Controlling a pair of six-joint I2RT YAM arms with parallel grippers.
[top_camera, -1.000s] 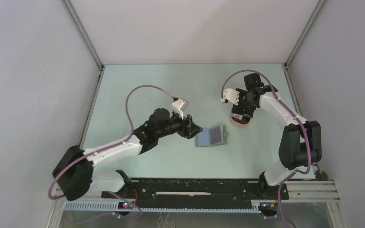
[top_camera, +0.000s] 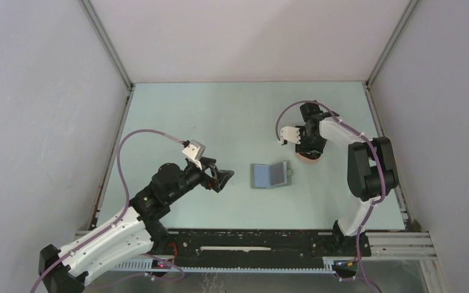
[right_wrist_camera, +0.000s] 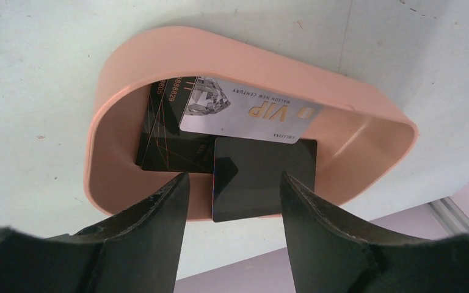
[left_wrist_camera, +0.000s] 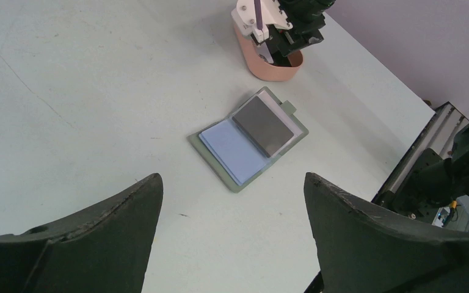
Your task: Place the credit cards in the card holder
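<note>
Open above the pink oval container (right_wrist_camera: 244, 58), my right gripper has its fingertips on either side of a plain dark card (right_wrist_camera: 262, 177), apparently not clamped on it. A silver VIP card (right_wrist_camera: 244, 113) lies behind, over another black card (right_wrist_camera: 171, 143); both are in the container. The card holder (left_wrist_camera: 237, 185) lies opened flat on the table, grey-green with a blue pocket (left_wrist_camera: 232, 146) and a dark grey one (left_wrist_camera: 262, 125). My left gripper (top_camera: 218, 178) is open and empty, in the air left of the holder.
Pale table (top_camera: 201, 110) is clear at the back and left. A small tab (left_wrist_camera: 287, 108) sticks out from the holder's right edge. The container stands just behind and right of the holder, with the right arm over it.
My left arm has drawn back leftward, away from the card holder. My right gripper has shifted left and toward the front, over the pink container. The holder has stayed put.
</note>
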